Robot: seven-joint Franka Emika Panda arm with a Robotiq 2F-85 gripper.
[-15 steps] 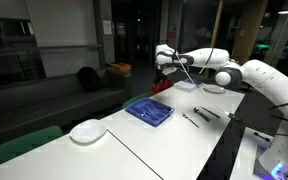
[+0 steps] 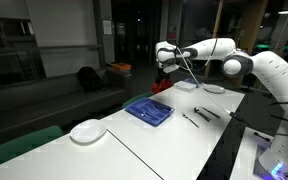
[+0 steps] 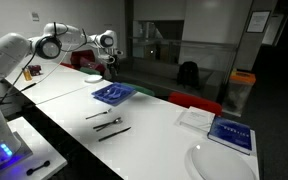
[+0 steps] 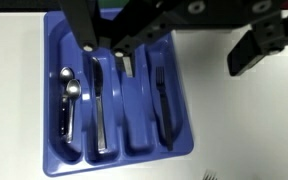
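Note:
My gripper is open, its dark fingers wide apart with nothing visible between them. In the wrist view it hangs above and partly over a blue cutlery tray (image 4: 136,138). Inside the tray lie a dark-handled fork (image 4: 164,108) in the right compartment, a knife (image 4: 99,105) further left, and spoons (image 4: 73,92) at the far left. One compartment between knife and fork looks empty. Exterior view 2 shows the tray (image 3: 114,94) on the white table, with the gripper (image 3: 109,70) high behind it.
Loose utensils lie on the table: a knife (image 3: 114,135), a fork (image 3: 108,124) and another piece (image 3: 97,114). A white plate (image 2: 88,131) sits left of the tray. At the table's other end are a large white plate (image 3: 220,163) and a blue book (image 3: 232,134).
The arm shifts only slightly at the far side of the table. The tray and the loose utensils stay where they were.

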